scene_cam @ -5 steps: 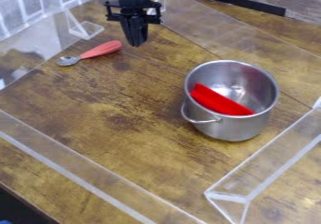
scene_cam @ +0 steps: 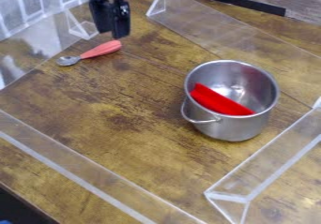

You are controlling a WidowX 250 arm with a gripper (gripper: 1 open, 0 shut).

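My black gripper (scene_cam: 111, 29) hangs at the top left, blurred, above and slightly behind a spoon (scene_cam: 98, 51) with a red handle and metal head, which lies on the wooden table (scene_cam: 119, 125). I see nothing held in the gripper, though its fingers are hard to make out. On the right stands a steel pot (scene_cam: 226, 125) with a long red object (scene_cam: 219, 100) inside.
Clear plastic barriers (scene_cam: 207, 31) edge the work area at the back, left, front and right. The middle of the table between spoon and pot is bare.
The gripper has moved slightly up and left. The spoon and pot look unmoved.
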